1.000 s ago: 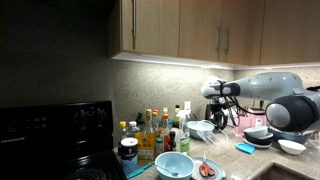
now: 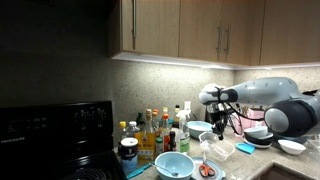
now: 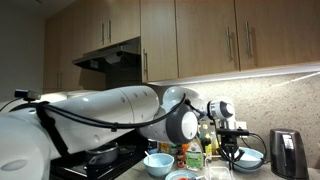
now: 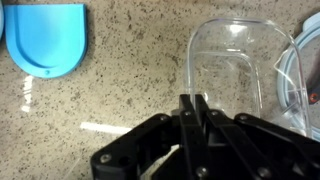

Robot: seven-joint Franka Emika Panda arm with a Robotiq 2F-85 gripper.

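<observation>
A clear plastic container [image 4: 240, 62] hangs from my gripper. The fingers are shut on its near left wall, and much of its open inside faces the wrist camera. From the first exterior view, the see-through container [image 2: 216, 149] shows faintly under my gripper [image 2: 217, 126], above the counter. The second exterior view shows my gripper [image 3: 232, 151] with part of the container [image 3: 218, 173] low at the picture's edge. Whether its base touches the counter, I cannot tell.
A bright blue flat piece [image 4: 46, 38] lies on the speckled counter [image 4: 130, 75]. A light blue bowl [image 2: 175, 165] and a plate [image 2: 208, 171] stand left of the container, bottles [image 2: 157, 138] behind the bowl. White bowls [image 2: 290, 147] sit at the right. A dark appliance [image 3: 288, 154] stands near the wall.
My gripper has moved a little lower and to the right, carrying the clear container with it. The container hangs less tilted than before. Bowls and bottles have not moved.
</observation>
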